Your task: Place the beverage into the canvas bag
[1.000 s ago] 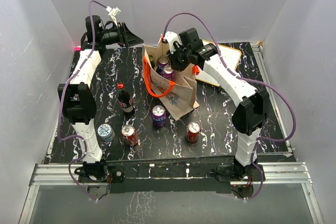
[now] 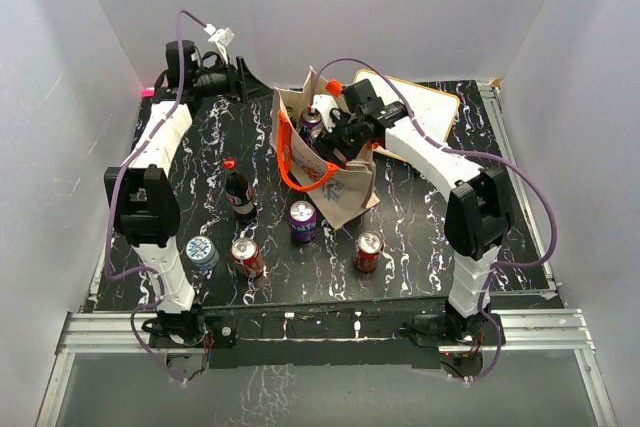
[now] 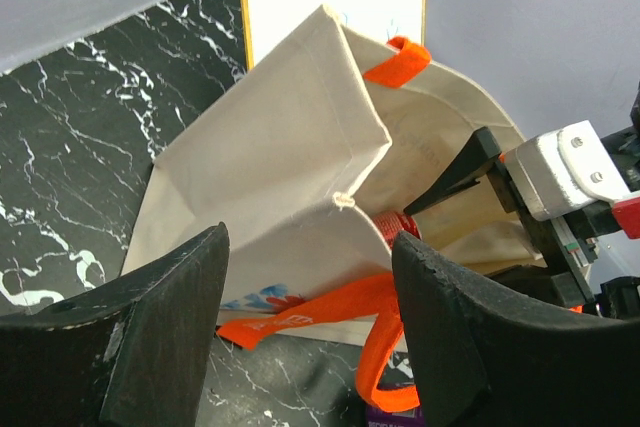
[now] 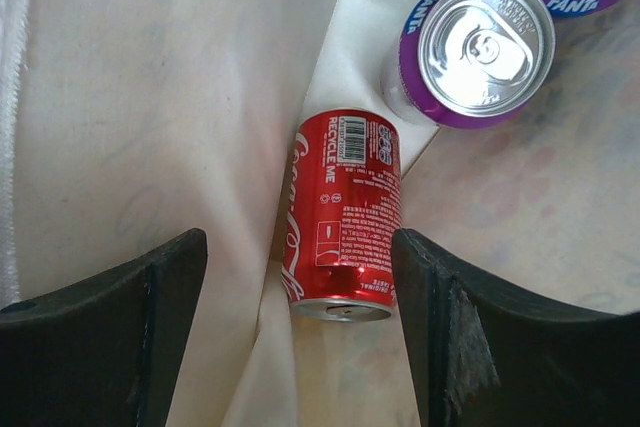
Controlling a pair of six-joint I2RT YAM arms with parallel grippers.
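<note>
The canvas bag (image 2: pixel 340 197) stands open at the table's centre-back. My right gripper (image 2: pixel 335 147) is down inside it, fingers apart above a red Coca-Cola can (image 4: pixel 340 217) lying on its side; purple Fanta cans (image 4: pixel 480 52) stand beside it. My left gripper (image 2: pixel 248 85) hangs open at the bag's upper left, nothing between its fingers. On the table stand a cola bottle (image 2: pixel 240 195), a purple can (image 2: pixel 302 222), two red cans (image 2: pixel 247 257) (image 2: pixel 368 252) and a lidded container (image 2: pixel 202 252).
A white board (image 2: pixel 435 112) lies behind the bag on the right. Grey walls surround the dark marble table (image 2: pixel 190 207), whose left-middle and right-front areas have free room.
My right gripper has descended into the bag, shifting slightly toward the front. My left gripper has moved only slightly.
</note>
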